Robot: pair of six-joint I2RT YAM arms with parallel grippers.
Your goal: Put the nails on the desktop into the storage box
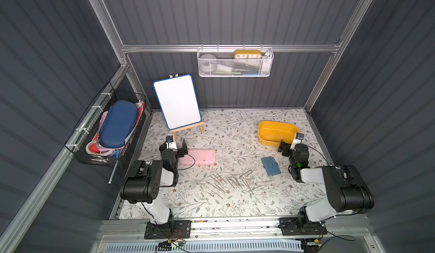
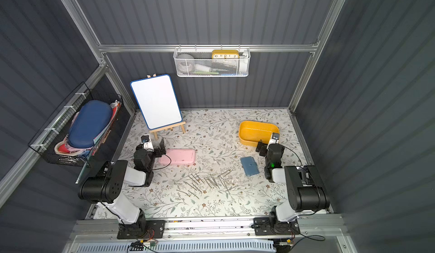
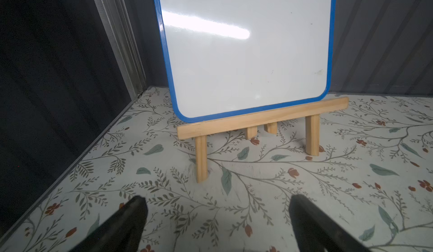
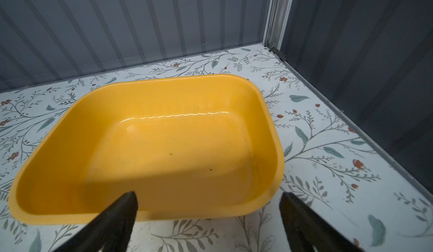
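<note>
Several nails (image 1: 232, 180) lie loose on the floral desktop, front centre. A yellow box (image 4: 171, 148) stands empty at the back right. A pink case (image 2: 179, 157) lies left of centre and a blue flat case (image 1: 271, 165) right of the nails; which is the storage box I cannot tell. My left gripper is open and empty, beside the pink case, facing the whiteboard. My right gripper is open and empty at the yellow box's near edge.
A whiteboard (image 1: 176, 101) on a wooden easel stands at the back left. A black wire basket (image 1: 97, 157) hangs on the left wall, a white one (image 2: 211, 71) on the back wall. The middle of the desktop behind the nails is clear.
</note>
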